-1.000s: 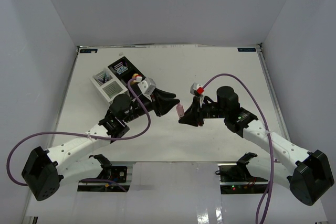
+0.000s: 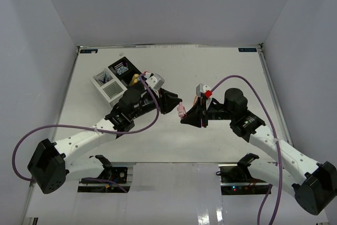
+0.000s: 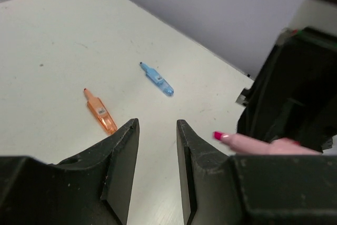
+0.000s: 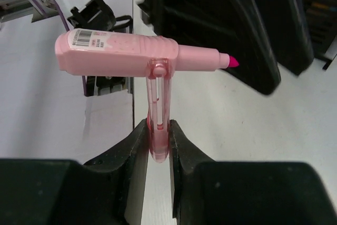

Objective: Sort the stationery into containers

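Note:
A pink highlighter lies crosswise above my right gripper, which is shut on its clear pink lower part; the darker pink tip points right. In the top view this highlighter hangs between the two grippers. My left gripper stands part open, nothing between its fingers, and the pink tip shows to its right. From the right wrist view, black left fingers loom close behind the tip; whether they touch cannot be told. An orange highlighter and a blue highlighter lie on the table.
At the table's left stand a white container with small things inside and a black container. A yellow object shows in the black container, partly hidden by the left arm. Toward the back right the table is clear.
Both grippers have shifted slightly to the right, the left one also turning a little. The pink highlighter stays in the right gripper, close to the left one.

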